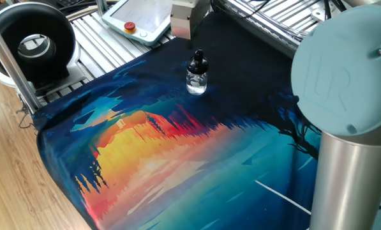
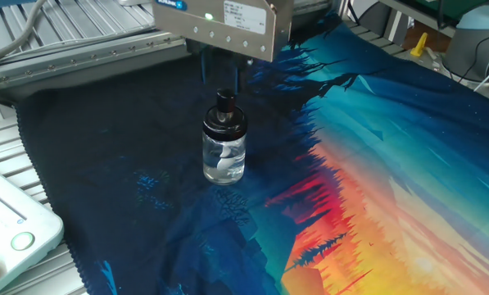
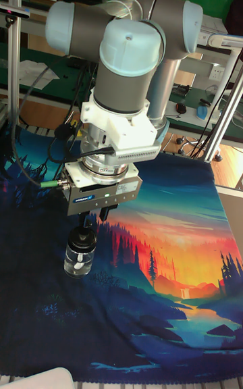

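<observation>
A clear glass bottle (image 1: 196, 83) with a black dropper-style cap stands upright on a dark part of the printed cloth (image 1: 171, 172). Clear liquid shows inside the bottle (image 2: 224, 162) in exterior view 2. My gripper (image 2: 221, 87) hangs over and slightly behind the cap there, its dark fingers apart with a gap between them. In exterior view 3 both fingers (image 3: 103, 214) point down near the top of the bottle (image 3: 77, 263). From exterior view 1 the gripper (image 1: 190, 45) appears edge-on above the cap, so one finger hides the other. Nothing is held.
A teach pendant (image 1: 139, 18) with a red stop button lies beyond the cloth, and a round black-and-white device (image 1: 37, 48) stands at the left. Slatted metal table (image 1: 91, 45) shows around the cloth. The cloth around the bottle is clear.
</observation>
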